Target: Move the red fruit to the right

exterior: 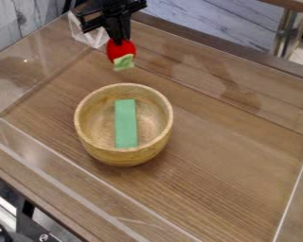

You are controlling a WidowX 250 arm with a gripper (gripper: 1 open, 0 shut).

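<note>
The red fruit (120, 49), with a pale green end pointing toward the camera, is near the top of the camera view. My black gripper (117, 40) comes down from the top edge and is shut on it from behind. Its fingertips are partly hidden by the fruit. The fruit appears to hang above the table (230, 123), beyond the bowl; how high cannot be judged.
A round tan bowl (86, 124) holding a green block (125, 123) stands in front of the fruit. The wooden table to the right is clear. Walls border the table at the back left and upper right.
</note>
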